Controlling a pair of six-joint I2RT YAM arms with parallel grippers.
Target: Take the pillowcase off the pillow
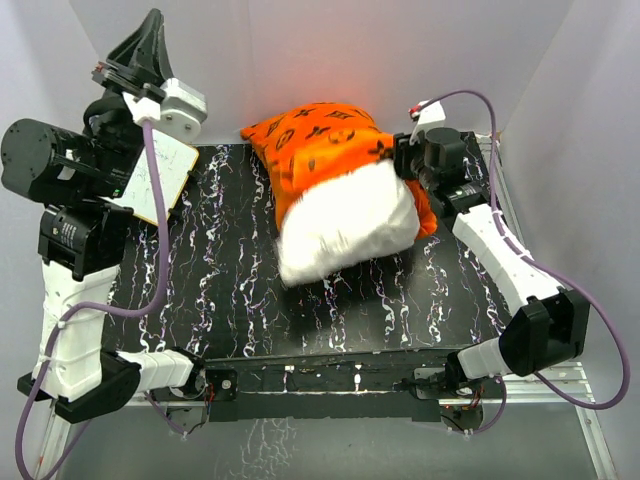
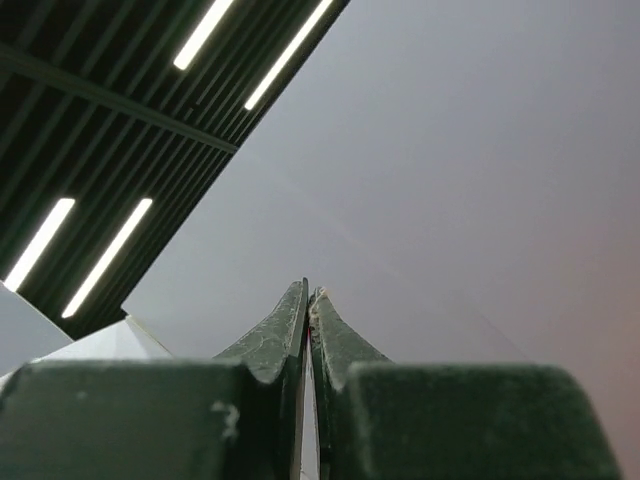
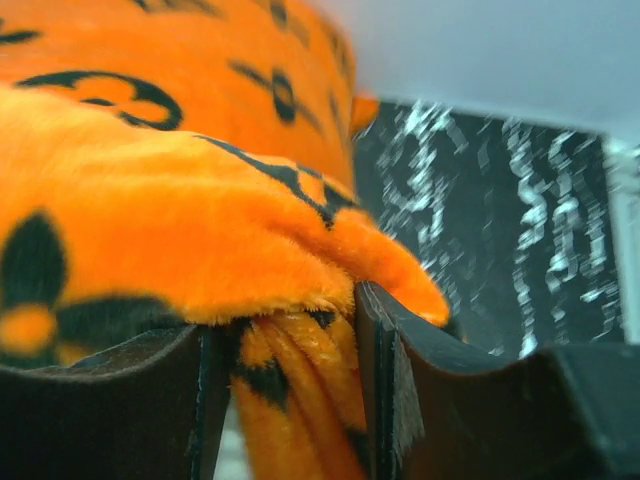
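The orange pillowcase (image 1: pixel 310 135) with black motifs lies across the back of the table, with the white pillow (image 1: pixel 345 220) sticking out toward the front, blurred. My left gripper (image 1: pixel 140 50) is raised high at the back left, away from both; in the left wrist view its fingers are shut, and no cloth clearly shows between them. My right gripper (image 1: pixel 405 150) is at the pillowcase's right side; in the right wrist view orange cloth (image 3: pixel 300 380) lies between its fingers, though whether they grip it is unclear.
A white board (image 1: pixel 160 180) lies at the back left, partly behind the left arm. Bare black marble table (image 1: pixel 210 290) shows at left and front. Grey walls enclose the back and sides.
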